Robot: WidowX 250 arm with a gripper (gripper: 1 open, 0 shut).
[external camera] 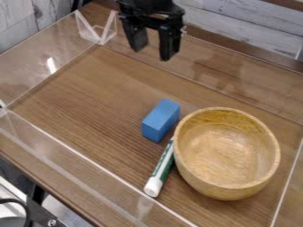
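Observation:
My gripper [151, 44] hangs at the top centre of the camera view, open, its two dark fingers apart over bare wood. Below it, in the middle of the table, lies a blue block [161, 120]. A tan oval bowl [226, 177] sits at the lower right, and a green-and-white marker [160, 170] lies just left of it.
The wooden table [71, 115] is clear on the left and across the back. Clear edging runs along the left side, with a clear bracket at the upper left. A black cable lies at the bottom left corner.

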